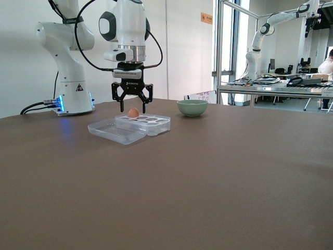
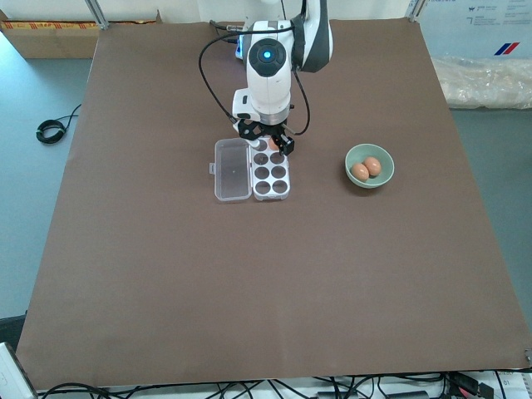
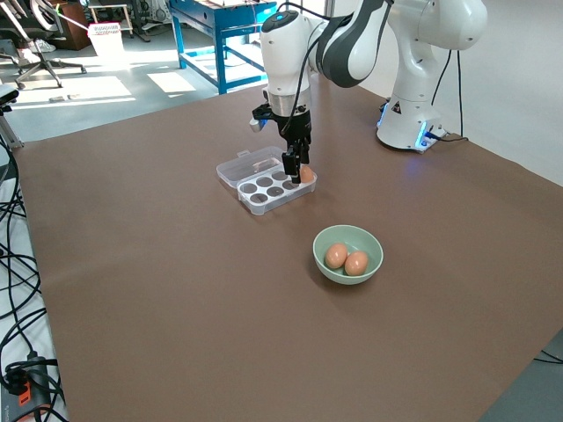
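My black gripper (image 1: 132, 104) hangs over an open clear egg box (image 2: 271, 174) with round holes, its lid (image 1: 115, 132) lying flat to the left in the left view. In the top view its fingers are apart with a brown egg between their tips. One brown egg (image 1: 133, 113) sits in the box below the fingers. A green bowl (image 3: 347, 274) stands beside the box, apart from it, holding two brown eggs (image 3: 336, 255) (image 2: 373, 165).
The brown table (image 2: 274, 291) is clear in front of the box and bowl. The robot's base (image 1: 75, 99) stands at the back, with cables running from it. Loose cables lie beyond the table edge.
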